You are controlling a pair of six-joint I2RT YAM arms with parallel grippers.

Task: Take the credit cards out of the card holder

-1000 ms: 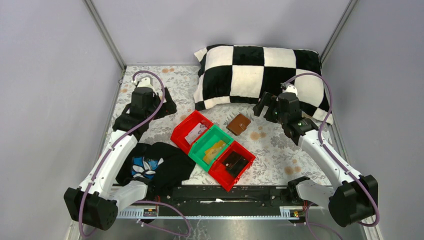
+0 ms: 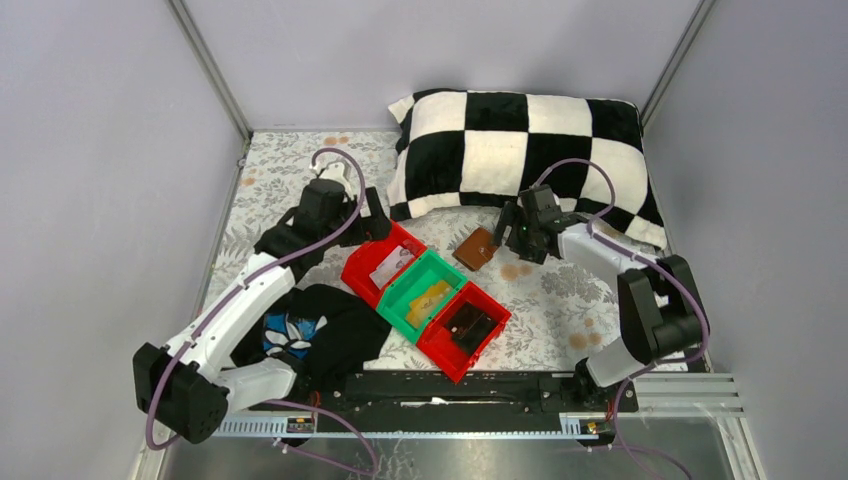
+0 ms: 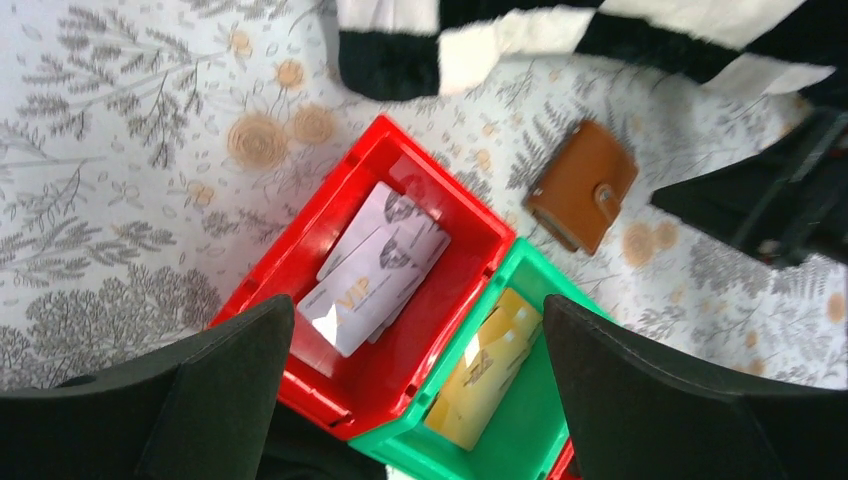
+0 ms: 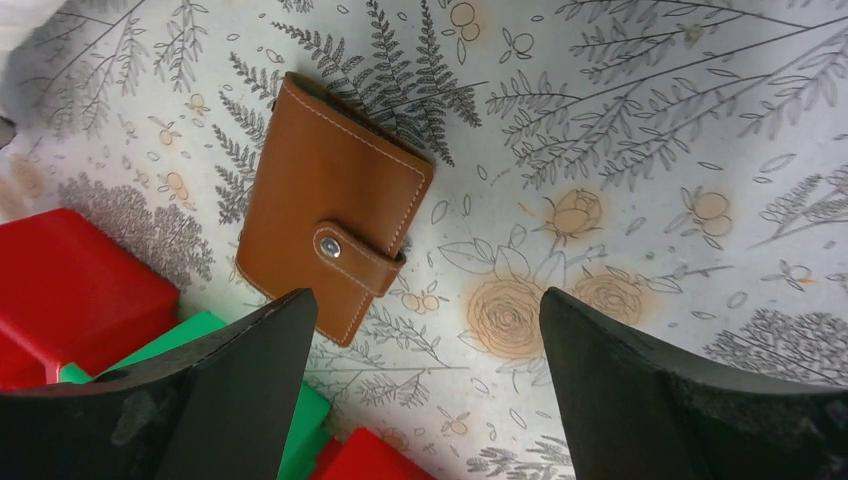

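A brown card holder (image 2: 476,248) with a snap strap lies on the table, its strap fastened as the right wrist view shows. No cards can be seen inside the holder (image 4: 315,190). Beside it on the right hovers my right gripper (image 2: 510,232), fingers apart, nothing between the fingers. My left gripper (image 2: 372,215) is open and empty above the back red bin; its two fingers (image 3: 210,400) frame the bins from either side. Silver cards, one marked VIP (image 3: 355,288), lie in that back red bin.
Three joined bins run diagonally: a red bin (image 3: 290,240), a green bin (image 2: 402,291) with yellow cards (image 2: 430,302), and a front red bin (image 2: 503,312) with dark items. A checkered pillow (image 2: 495,165) fills the back. Black cloth (image 2: 350,335) lies front left.
My left gripper has moved right, to the back red bin. The right arm has swung forward and lowered its gripper beside the card holder. The holder and bins have stayed put.
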